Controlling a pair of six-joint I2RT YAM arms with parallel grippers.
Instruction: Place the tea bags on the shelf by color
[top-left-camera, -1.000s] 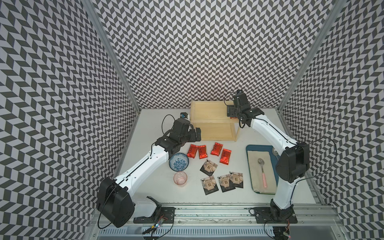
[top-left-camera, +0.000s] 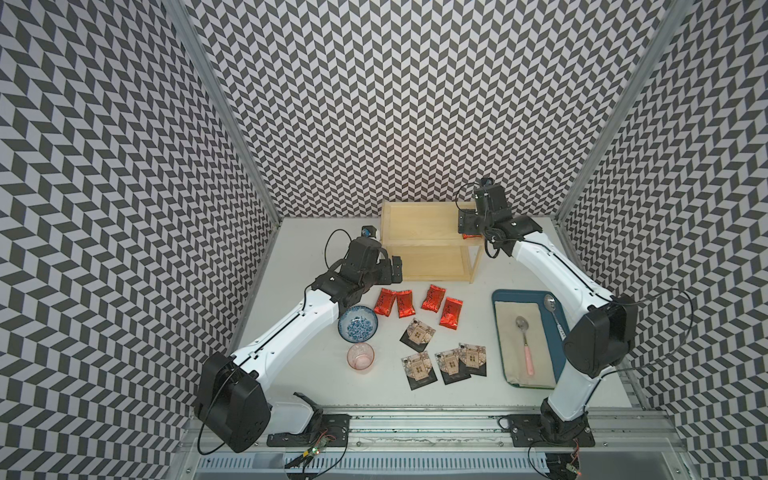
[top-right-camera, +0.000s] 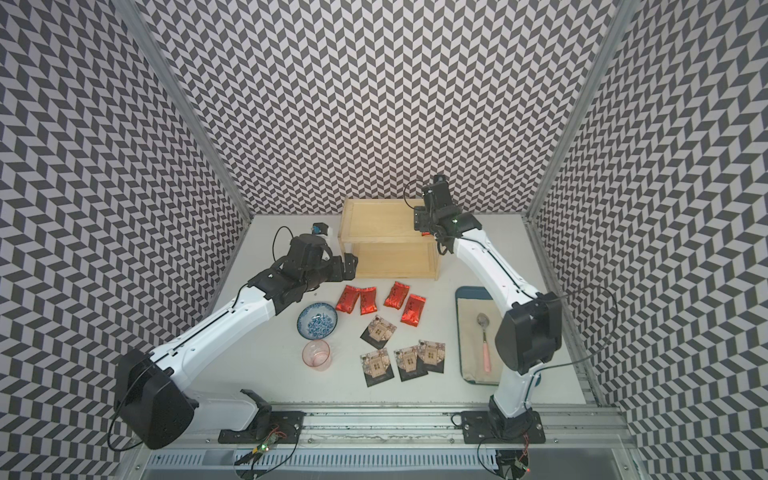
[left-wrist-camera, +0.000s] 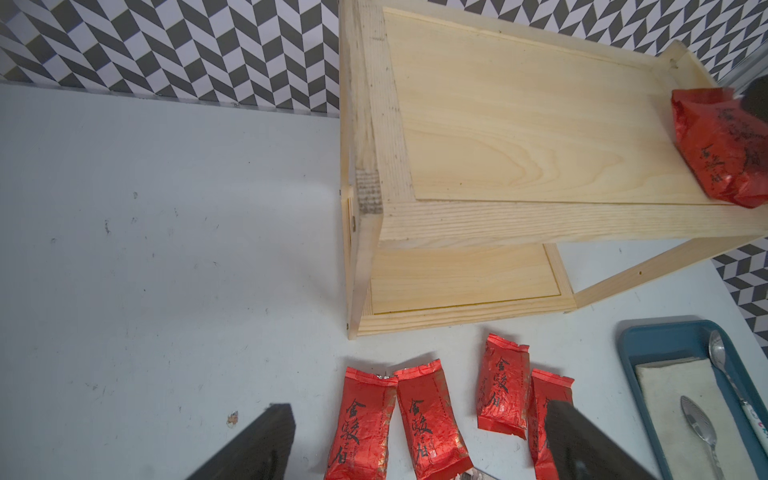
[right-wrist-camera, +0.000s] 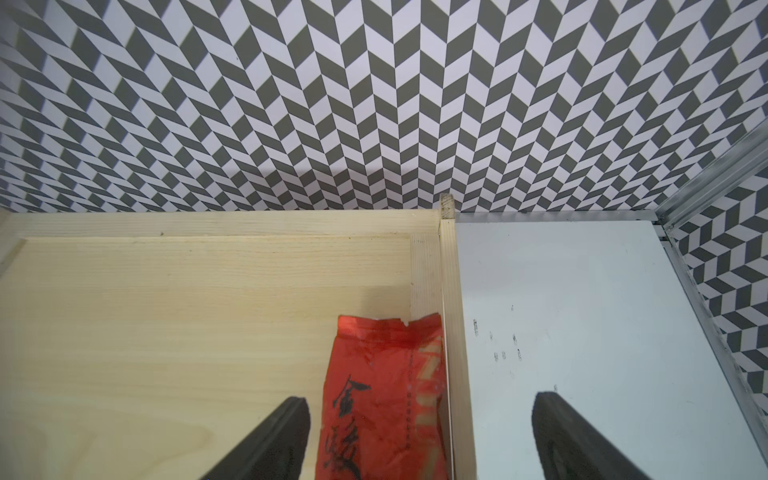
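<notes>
On the upper tier of the wooden shelf, a red tea bag lies against the right-hand rail. My right gripper is around it, its fingers apart, with a gap on either side of the bag. Several more red tea bags rest on the table in front of the shelf. Nearer the front edge are several black-and-beige bags printed with a house. My left gripper hovers in front of the shelf's left part, open and empty. The lower tier looks bare where it shows.
Below the left arm stand a blue patterned bowl and a pinkish glass. At the right, a blue tray bears a cloth and two spoons. The table left of the shelf is clear.
My right gripper has shifted slightly to the right and up in the view, over the shelf's right end. The left arm and the bags on the table look unmoved.
</notes>
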